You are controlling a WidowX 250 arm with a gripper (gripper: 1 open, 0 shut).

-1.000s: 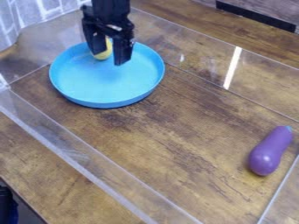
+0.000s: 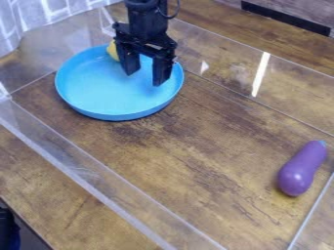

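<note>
My black gripper [image 2: 146, 61] hangs open from the top over a blue plate [image 2: 98, 93], its two fingers above the plate's back part. A yellow object [image 2: 115, 49], partly hidden behind the gripper, is at the plate's back edge. A purple eggplant [image 2: 300, 170] lies apart on the wooden surface at the right.
The wooden table [image 2: 183, 176] is clear in the middle and front. Clear plastic walls or edges run along the left and right sides.
My gripper has moved to the right over the plate, away from the yellow object. The plate and eggplant look unmoved.
</note>
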